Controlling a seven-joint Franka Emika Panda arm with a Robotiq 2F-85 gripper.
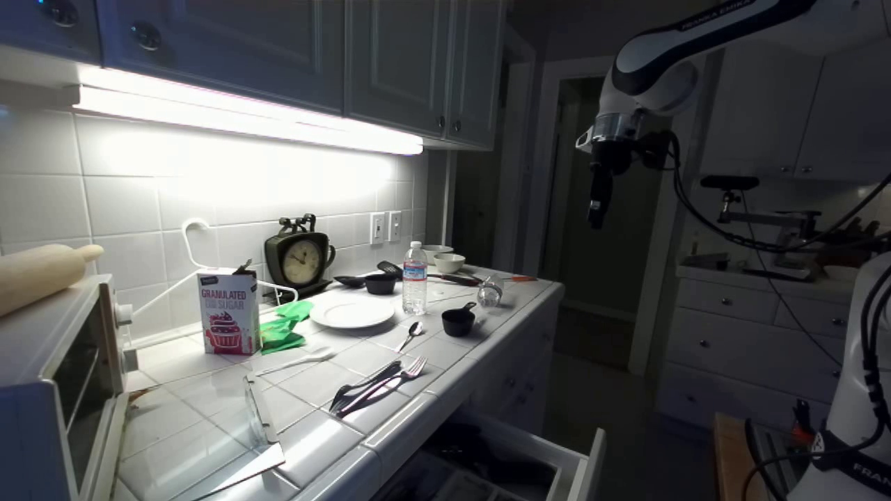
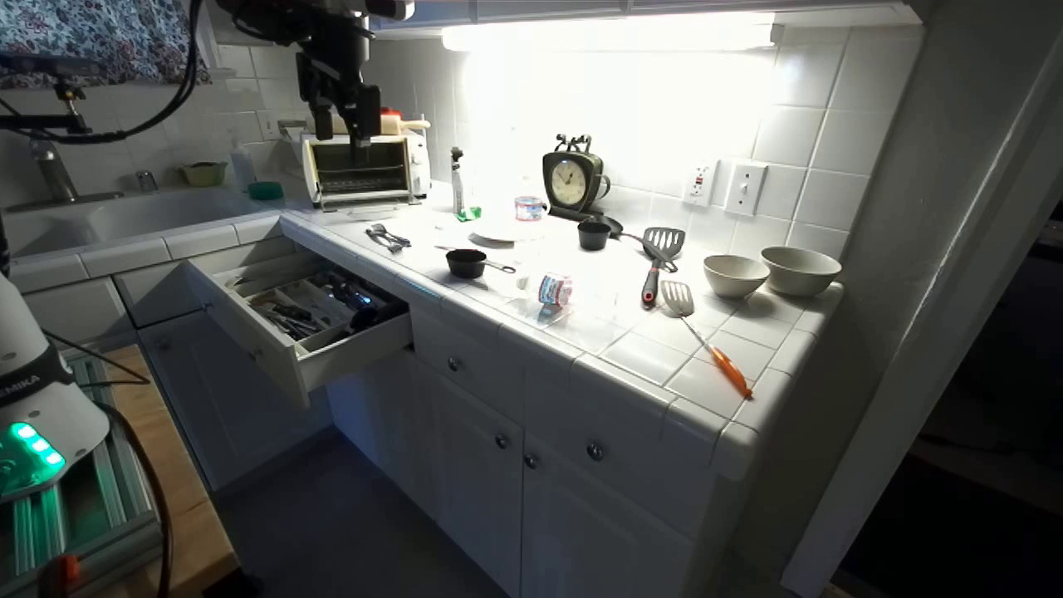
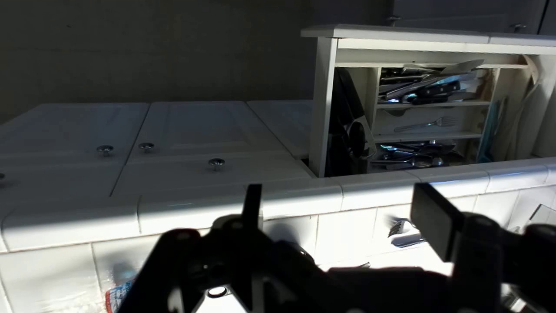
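My gripper hangs in the air, its two dark fingers wide apart in the wrist view and nothing between them. Exterior view 1 has the gripper (image 1: 595, 216) well above and to the right of the counter. An open drawer (image 2: 299, 369) holds cutlery; in the wrist view, a fork (image 3: 427, 124) lies in its middle compartment. On the counter, forks (image 1: 388, 385) lie close together near the front edge, with a spoon (image 1: 409, 335) behind them. A black measuring cup (image 1: 459, 322) and an upright water bottle (image 1: 415, 282) stand farther along.
A white plate (image 1: 352, 312), a sugar box (image 1: 227, 313) and a clock (image 1: 298, 257) occupy the counter's back. A toaster oven (image 1: 62, 392) fills one end. Bowls (image 2: 800, 271) and an orange-handled spatula (image 2: 730, 370) are at the other. A second bottle (image 2: 554, 290) lies on its side.
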